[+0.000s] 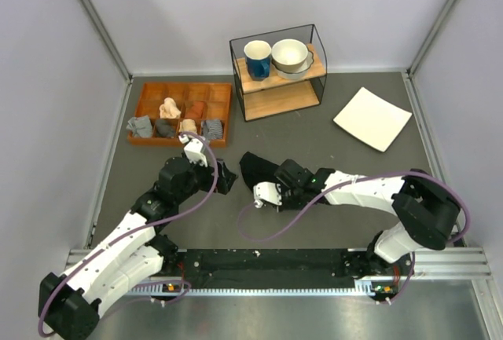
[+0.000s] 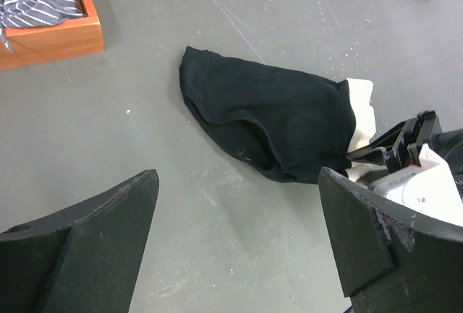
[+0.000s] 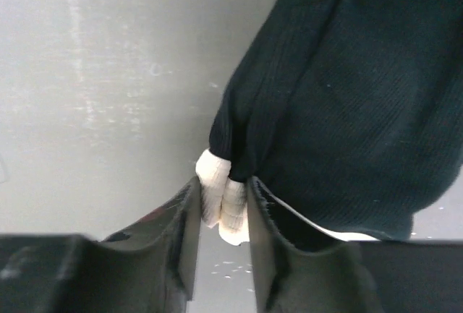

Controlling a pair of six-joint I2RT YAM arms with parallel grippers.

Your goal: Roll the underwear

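Observation:
The black underwear [image 1: 255,169] lies folded nearly flat on the grey table, its near-right end covered by my right arm in the top view. A white waistband [image 2: 362,107] runs along that end in the left wrist view. My right gripper is closed in on a corner of the waistband, which bunches into two folds between its fingertips. In the left wrist view my left gripper stands open, fingers wide apart, with bare table between them. The underwear's black end lies beyond those fingers, clear of them.
A wooden compartment box [image 1: 222,89] with several rolled garments stands at the back left. Behind the underwear is a black wire shelf [image 1: 279,103] with a blue mug [image 1: 258,59] and bowls. A white board [image 1: 373,118] lies back right. Table space between board and underwear is free.

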